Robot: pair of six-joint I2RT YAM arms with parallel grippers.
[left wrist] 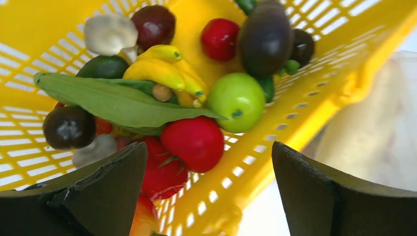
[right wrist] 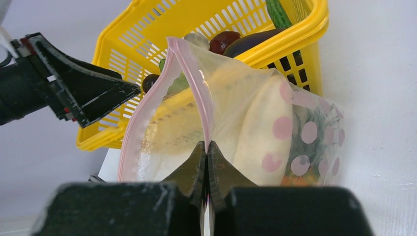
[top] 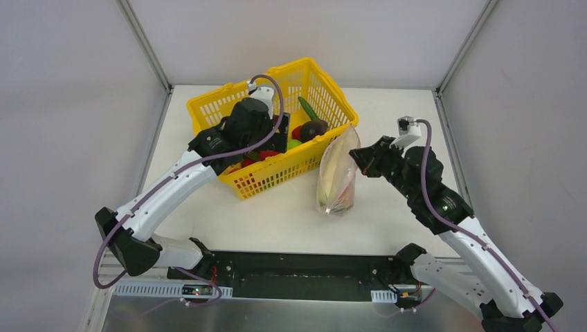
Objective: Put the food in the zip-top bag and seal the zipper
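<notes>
A clear zip top bag (top: 337, 176) with pink dots stands beside the yellow basket, its mouth gaping in the right wrist view. Pale and green-orange food (right wrist: 260, 132) shows inside it. My right gripper is shut on one pink edge of the bag's mouth. Over the basket, my left gripper hangs open with nothing between its fingers. Below it lie a red tomato (left wrist: 194, 142), a green apple (left wrist: 236, 102), yellow bananas (left wrist: 162, 73), a long green leaf-like vegetable (left wrist: 118, 98) and a dark eggplant (left wrist: 265, 39).
The yellow basket (top: 259, 181) fills the back middle of the table, its near right rim close to the bag. The white table (top: 277, 225) is clear in front and at the right.
</notes>
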